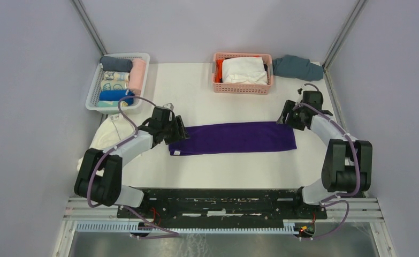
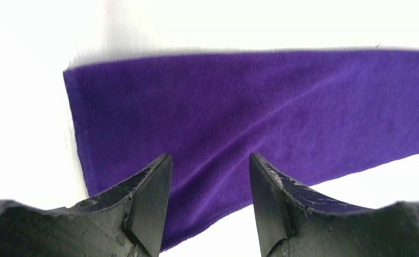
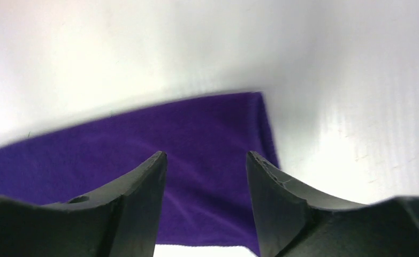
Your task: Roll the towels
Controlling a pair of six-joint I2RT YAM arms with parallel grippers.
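A purple towel (image 1: 234, 136) lies spread as a long strip across the middle of the table, with a small white tag near its front left corner. My left gripper (image 1: 181, 128) is over its left end; in the left wrist view its fingers (image 2: 143, 209) stand open above the fabric. My right gripper (image 1: 285, 118) is over the back right corner; in the right wrist view it is open, with that folded corner (image 3: 239, 112) below and between the fingertips.
A white basket (image 1: 92, 104) of rolled towels stands back left, a pink basket (image 1: 241, 91) of folded cloths at the back, a dark teal cloth (image 1: 298, 67) right of it. A cream cloth (image 1: 108, 131) lies at the left. The front strip of table is clear.
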